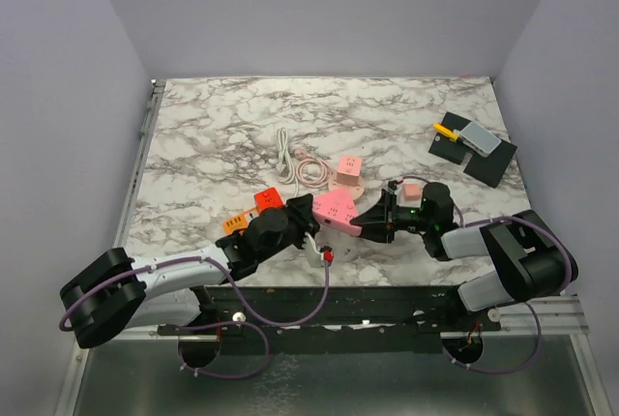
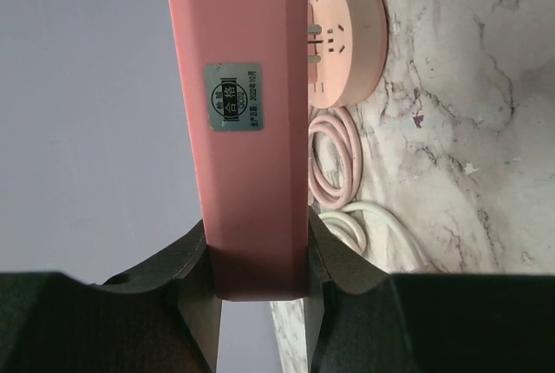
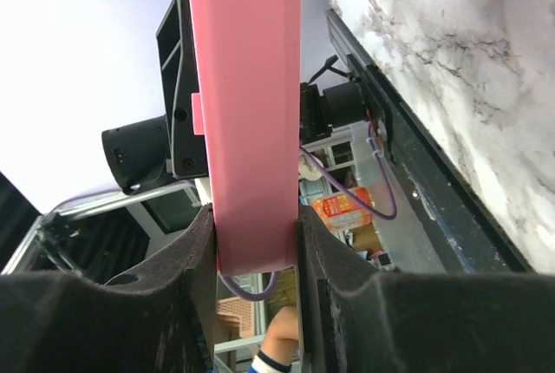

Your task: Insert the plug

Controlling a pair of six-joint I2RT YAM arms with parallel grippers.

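Note:
A long pink block (image 1: 337,208) hangs level between my two grippers. My left gripper (image 1: 308,211) is shut on its left end, and in the left wrist view the block's side (image 2: 243,173) carries a silver sticker. My right gripper (image 1: 379,222) has its fingers around the other end; in the right wrist view they lie close along both sides of the block (image 3: 251,130), and their grip cannot be judged. Behind it stands a smaller pink block (image 1: 349,166) at a round pink base (image 2: 355,39) with slots. Metal prongs (image 2: 314,30) show before the base; whether they enter it is hidden.
Coiled pink cable (image 1: 311,172) and white cable (image 1: 283,157) lie left of the base. An orange-red block (image 1: 268,198) and an orange piece (image 1: 235,222) lie beside the left arm. Black pads with a grey box (image 1: 480,138) are at the right. The table's back is clear.

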